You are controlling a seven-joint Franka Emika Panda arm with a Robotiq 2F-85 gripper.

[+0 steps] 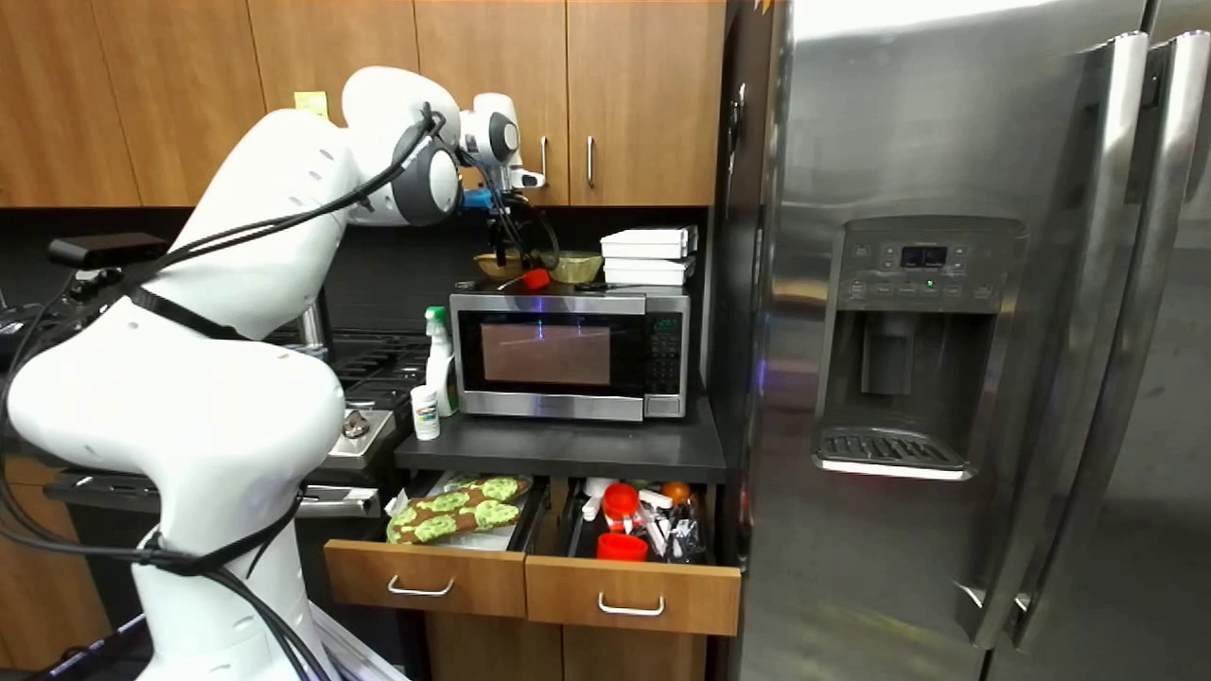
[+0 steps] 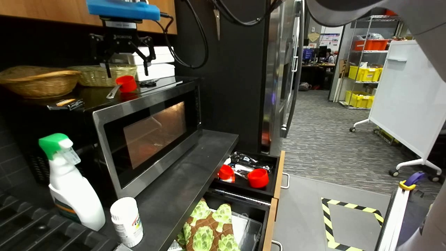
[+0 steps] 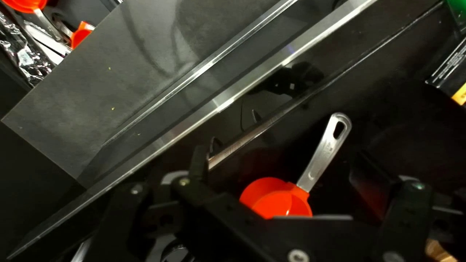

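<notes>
A red measuring cup (image 2: 127, 83) with a metal handle lies on top of the microwave (image 2: 144, 121), close to its front edge. My gripper (image 2: 127, 71) hangs above it, open, its fingers pointing down and nothing held between them. From the wrist, the cup (image 3: 275, 196) shows between the two dark fingers, partly covered by the gripper's linkage, and its handle (image 3: 325, 150) slants up to the right. Below, the right drawer (image 1: 632, 592) stands pulled out and holds two more red cups (image 1: 621, 547) among wrapped items.
Baskets (image 2: 39, 81) and white boxes (image 1: 649, 255) crowd the microwave top behind the cup. A spray bottle (image 2: 77, 188) and white canister (image 2: 126, 221) stand left of the microwave. The left drawer (image 1: 426, 581), also pulled out, holds a patterned oven mitt (image 1: 460, 511). Counter space before the microwave is clear.
</notes>
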